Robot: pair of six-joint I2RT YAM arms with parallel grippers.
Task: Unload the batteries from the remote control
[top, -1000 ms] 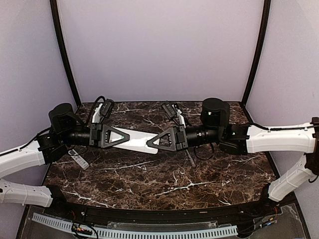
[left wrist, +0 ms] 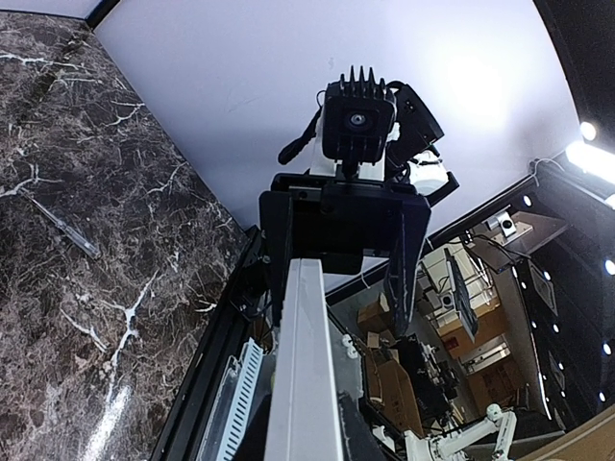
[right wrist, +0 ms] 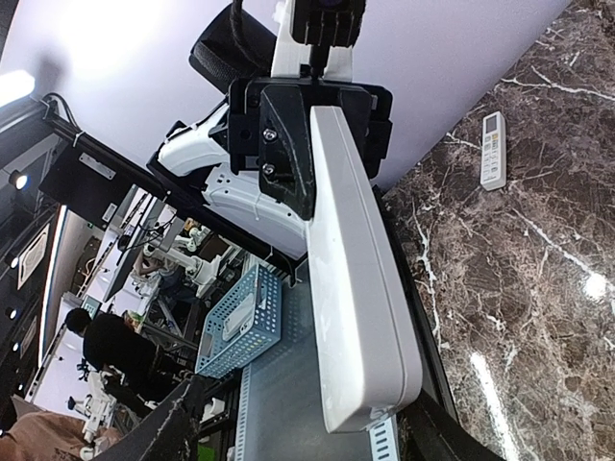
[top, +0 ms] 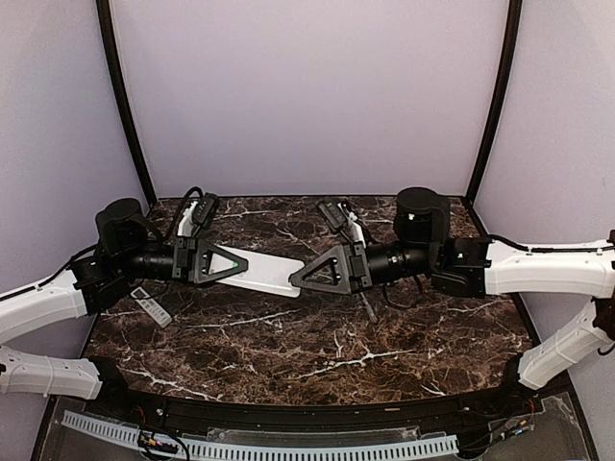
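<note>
A white bar-shaped remote (top: 266, 276) (left wrist: 305, 375) (right wrist: 357, 279) is held level above the table by my left gripper (top: 221, 264), which is shut on its left end. My right gripper (top: 309, 275) stands open at the other end, its fingertips at or just beside that end in the top view. In the right wrist view the remote's near end sits between my right fingers at the bottom of the picture. Whether batteries are inside cannot be seen. A second, grey-white remote with buttons (top: 151, 306) (right wrist: 493, 151) lies on the table at the left.
The dark marble table (top: 288, 355) is mostly clear. A thin clear tool (top: 367, 307) (left wrist: 64, 227) lies under my right arm. Walls (top: 307, 96) enclose the back and sides, and a black rail runs along the front edge.
My right gripper has moved slightly to the right compared with a second ago, off the remote's end a little. The left gripper and remote look almost unchanged.
</note>
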